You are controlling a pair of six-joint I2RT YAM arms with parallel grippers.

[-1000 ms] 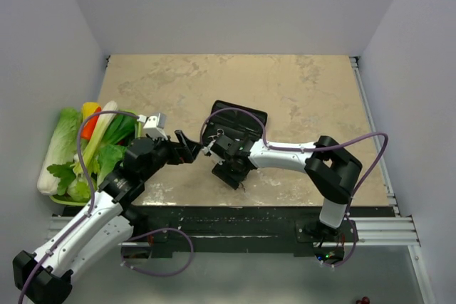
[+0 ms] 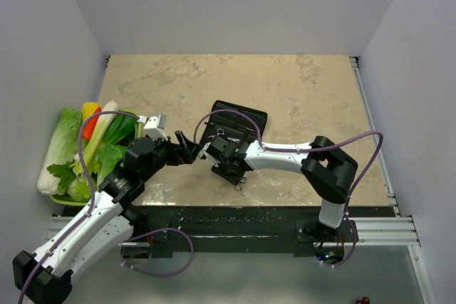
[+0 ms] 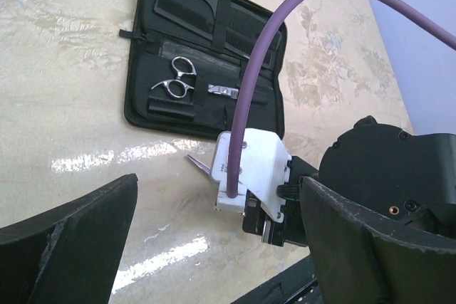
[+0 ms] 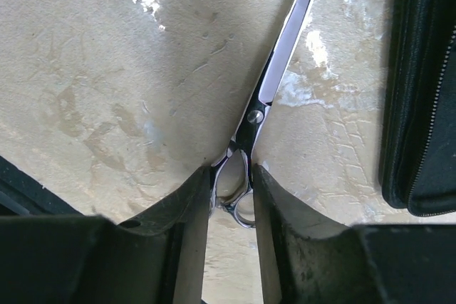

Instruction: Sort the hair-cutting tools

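Loose silver scissors (image 4: 260,94) lie on the table in the right wrist view, blades pointing away and handle loops nearest me. My right gripper is low over them, one finger on each side of the handle loops. The fingers stand a little apart, very close to the metal; whether they press on it I cannot tell. An unzipped black tool case (image 3: 206,55) lies flat, holding combs (image 3: 184,18), another pair of scissors (image 3: 175,80) and a silver-bladed tool (image 3: 223,91). Left of the case, my left gripper (image 2: 188,147) hangs open and empty.
A green basket of vegetables (image 2: 89,147) stands at the table's left edge. The right arm (image 2: 281,159) reaches across the front of the table, close to the left gripper. The back and right of the table (image 2: 313,94) are clear.
My right gripper has shifted slightly left in the top view, and more of the scissors' handle loops shows beside it. The left arm and the case have stayed still.
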